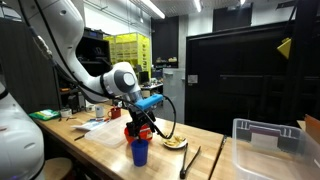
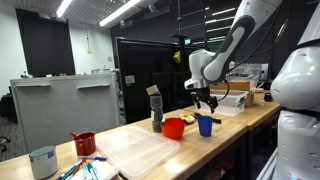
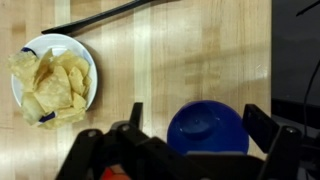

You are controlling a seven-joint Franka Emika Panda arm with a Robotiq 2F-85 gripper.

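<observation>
A blue cup [image 1: 139, 153] stands upright on the wooden table near its front edge. Looking down in the wrist view, I see the blue cup's [image 3: 207, 129] round mouth between the spread dark fingers of my gripper. Nothing shows gripped. From the side, the gripper [image 2: 208, 104] hangs just above the blue cup [image 2: 205, 127], pointing downward. A red container [image 2: 174, 129] sits close beside the cup. A white plate with yellow chips [image 3: 58, 85] lies to the left in the wrist view.
A dark stick-like tool [image 1: 190, 162] lies to the right of the cup. Farther right stands a clear plastic bin [image 1: 268, 148]. A pale tray [image 2: 140, 150], a red pot [image 2: 85, 144] and several markers occupy the table's other end.
</observation>
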